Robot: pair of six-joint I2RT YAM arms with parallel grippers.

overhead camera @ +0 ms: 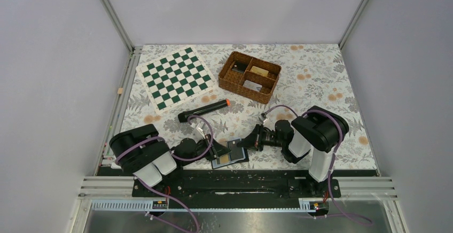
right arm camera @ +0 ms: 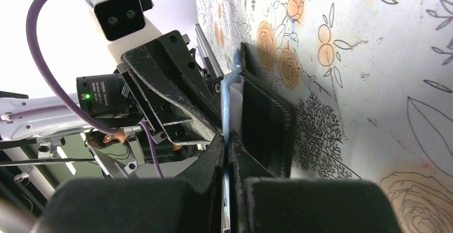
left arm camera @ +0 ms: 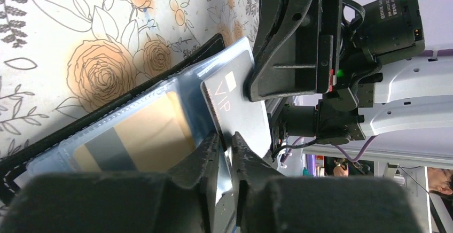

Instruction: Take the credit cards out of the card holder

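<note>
The black card holder lies spread at the table's front edge, with its black cover (left arm camera: 115,103) and clear sleeves showing in the left wrist view. A grey "VIP" card (left arm camera: 235,96) leans up from a sleeve there, and a tan and grey card (left arm camera: 155,131) lies flat under clear plastic. My left gripper is slightly open, the VIP card's edge in the narrow gap between its fingertips. From the other side my right gripper is shut on the thin edge of a clear sleeve (right arm camera: 226,105). In the top view both grippers partly hide the holder (overhead camera: 244,160).
A black microphone-like cylinder with an orange end (overhead camera: 203,111) lies behind the left arm. Farther back are a green and white checkerboard (overhead camera: 176,78) and a wicker basket (overhead camera: 243,90) holding a few items. The table's right side is clear.
</note>
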